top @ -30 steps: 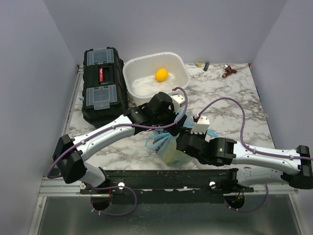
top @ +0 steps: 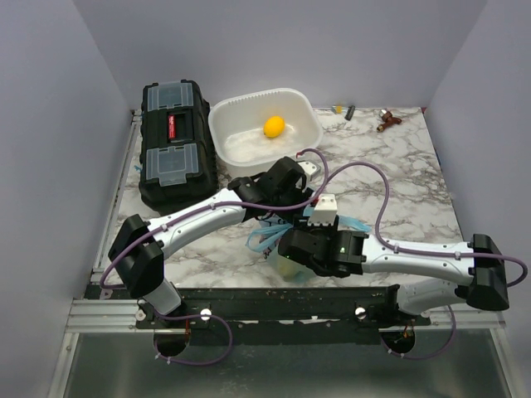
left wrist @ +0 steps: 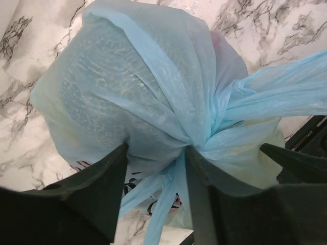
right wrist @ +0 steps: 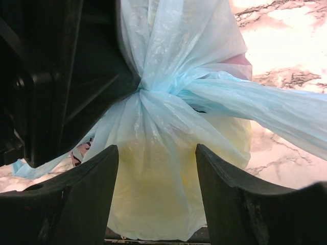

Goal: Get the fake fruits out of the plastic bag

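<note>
The thin blue plastic bag lies near the table's front edge, mostly covered by my two arms in the top view. Its neck is twisted into a tight knot with loose blue strips trailing out. Rounded contents bulge through the film; yellowish shapes show in the right wrist view through the bag. My left gripper is part open over the bag, one fingertip right by the knot. Spread over the yellowish part, my right gripper is open, with film beneath the gap. Whether either touches the film I cannot tell.
A white tub holding one yellow-orange fruit stands behind the arms. To its left is a black toolbox. Small items lie at the back right. The left gripper's dark body crowds close beside the right one. The table's right side is otherwise clear.
My right gripper has moved left and over the bag's front part. Earlier, my left gripper shifted slightly to the right as its elbow swung. The tub and fruit have not moved.
</note>
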